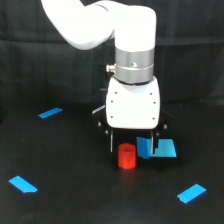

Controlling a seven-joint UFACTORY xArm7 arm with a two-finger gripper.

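Observation:
A small red object [127, 156], round or block-like, stands on the dark table below the white hand. My gripper [132, 148] hangs over it, its two dark fingers spread wide apart at either side of the hand. It is open, and no grip on the red object shows. From this one view I cannot tell how far above or behind it the fingertips are. Just right of the red object lies a bright blue piece [163, 149], partly hidden behind the hand and a finger.
Blue strips mark the table: one at the back left [50, 113], one at the front left [22, 184] and one at the front right [191, 193]. The dark table [90, 200] looks bare elsewhere.

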